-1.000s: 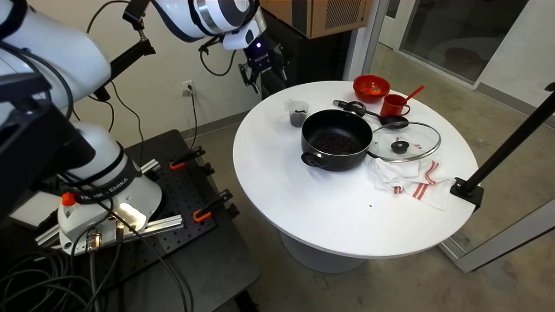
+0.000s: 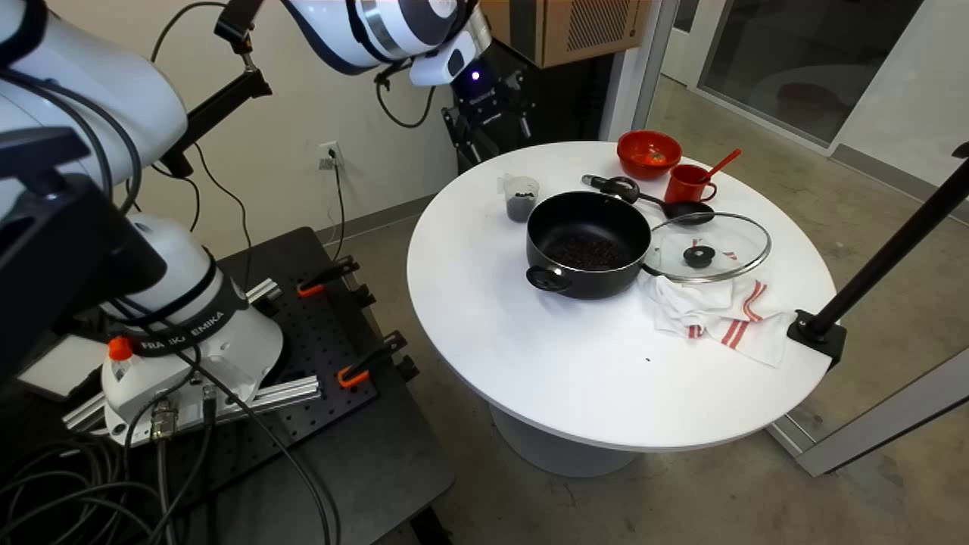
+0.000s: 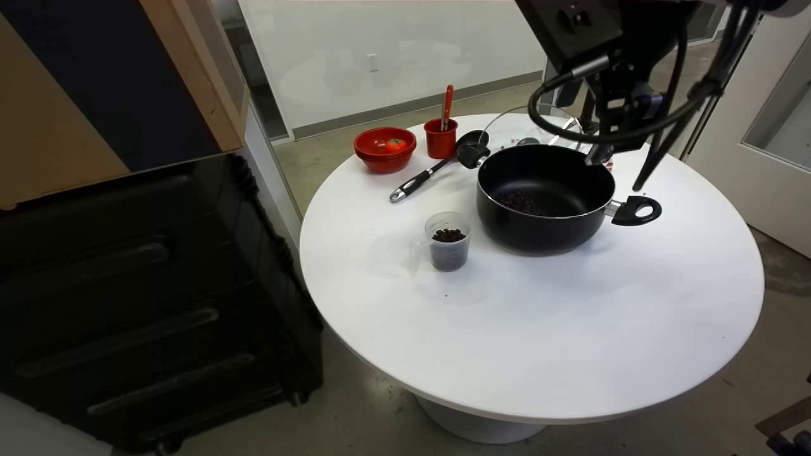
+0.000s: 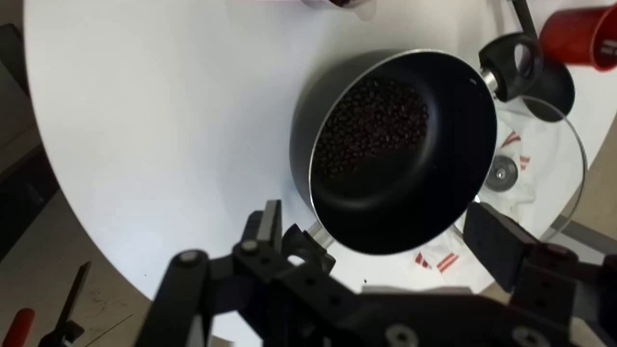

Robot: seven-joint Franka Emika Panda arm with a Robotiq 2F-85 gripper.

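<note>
A black pot (image 2: 588, 244) stands on the white round table, dark beans (image 4: 376, 118) spread over one side of its bottom. Beside it is a clear measuring cup (image 3: 448, 247) holding more dark beans. The glass lid (image 2: 711, 259) rests on a white towel with red stripes (image 2: 727, 318), close to the pot. My gripper is open, its two fingers wide apart and nothing between them. The gripper (image 2: 495, 136) hangs in the air above the pot.
A red bowl (image 3: 384, 148) with a tomato, a red cup (image 3: 441, 138) with a red-handled utensil and a black ladle (image 3: 422, 178) sit behind the pot. The table's front (image 2: 563, 363) is bare. A cardboard box (image 2: 581, 32) stands near the arm.
My arm and open gripper have shifted slightly right in exterior view 1. The pot, cup, lid and other table objects have stayed in place.
</note>
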